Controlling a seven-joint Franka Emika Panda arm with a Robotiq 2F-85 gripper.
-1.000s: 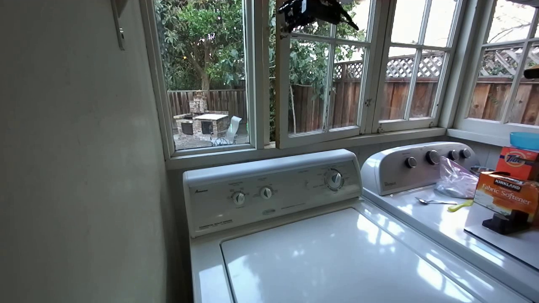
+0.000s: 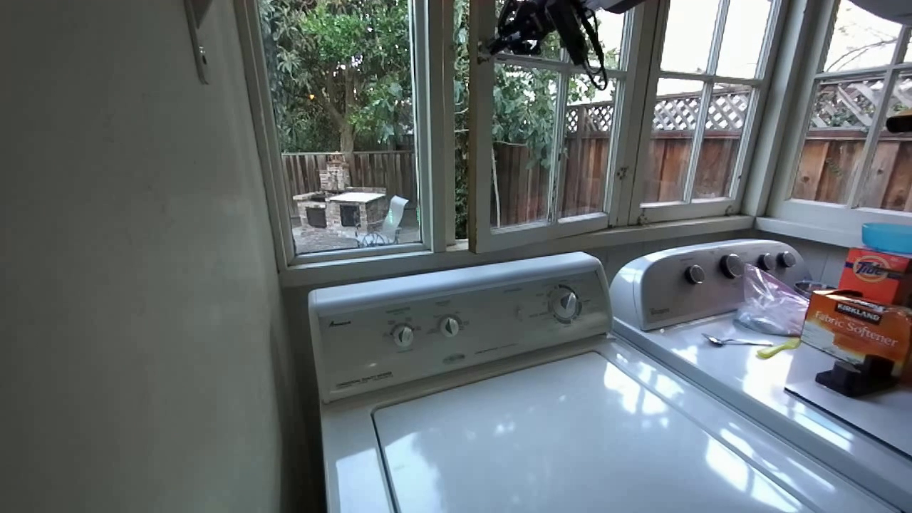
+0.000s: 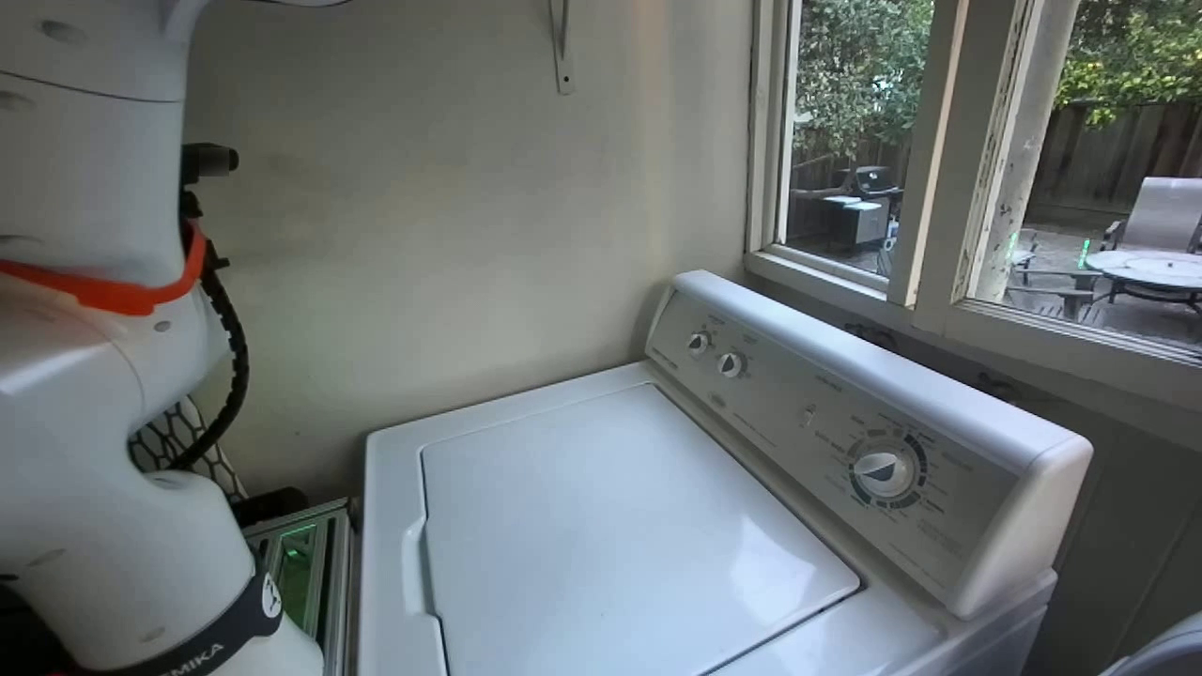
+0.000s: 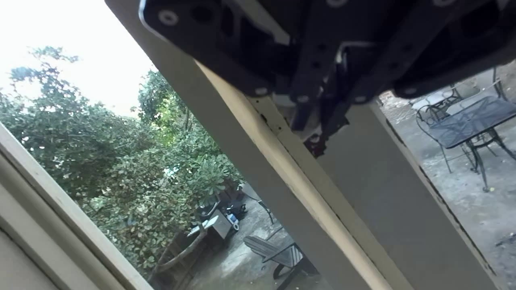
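A white multi-pane window sash stands slightly ajar above the washer. At the upper part of its free edge is my gripper, at the top of exterior view 1. From the wrist, the gripper appears over the same sash, its narrow fingers close together against the frame. It is shut on what seems to be a small fitting on the sash, mostly hidden by the fingers. Exterior view 2 shows only the white arm at left, with the gripper out of sight.
Below the window sits a white washer, its lid down and clear. On the neighbouring machine are a spoon, a plastic bag and a fabric softener box. The left wall stands close beside the washer.
The gripper has turned while staying near the sash's upper edge, and loose cables now hang to its right. The sash looks almost unmoved.
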